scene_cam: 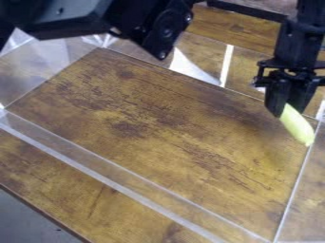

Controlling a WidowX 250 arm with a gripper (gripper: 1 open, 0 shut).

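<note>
My black gripper (284, 102) is at the right of the camera view, over the right part of the clear-walled enclosure, shut on a long pale yellow-green object (297, 125) that hangs tilted down to the right from its fingers. The wooden floor (152, 142) of the enclosure below is bare.
Transparent walls (114, 187) surround the wooden floor. White patches of glare show at the back edge. A dark arm part (140, 19) fills the top left. The grey ground shows at the bottom left.
</note>
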